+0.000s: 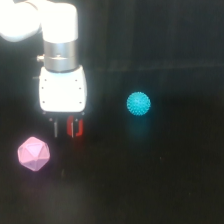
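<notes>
A pink faceted ball [33, 153] lies on the dark table at the lower left. A small red object [79, 126] sits to its upper right, partly covered by one finger of my gripper [64, 131]. My two dark fingers point down and stand apart, with no object seen held between them. The right finger overlaps the red object in this view; whether they touch cannot be told. A bumpy turquoise ball [138, 103] rests on the table, well to the right of my gripper.
The white arm [61, 25] reaches in from the upper left. Dark, bare table [150, 185] fills the front and right. A dark backdrop stands behind the balls.
</notes>
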